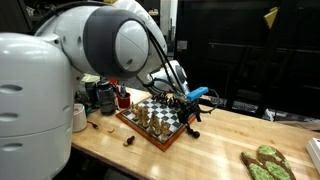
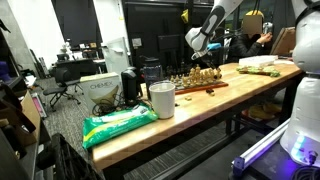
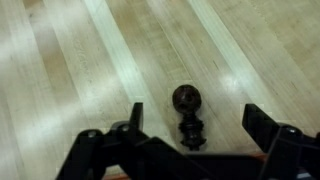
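Observation:
A dark, turned chess piece (image 3: 188, 118) shows between my open gripper's fingers in the wrist view, on the light wood tabletop, with its round head away from me. My gripper has a wide gap, one finger on each side of the piece and apart from it. In exterior view 1 a dark piece (image 1: 193, 132) lies beside the chessboard's right edge, below my gripper (image 1: 194, 113). The chessboard (image 1: 150, 106) carries several light pieces (image 1: 150, 122) along its near side, and dark ones at the far side, partly behind the arm.
Small pieces (image 1: 129, 141) lie loose in front of the board. A red cup (image 1: 124, 100) and dark containers (image 1: 106, 97) crowd the left. A green patterned item (image 1: 266, 163) is at the right; tabletop between is otherwise clear. A green bag (image 2: 118, 124) lies at the table's end.

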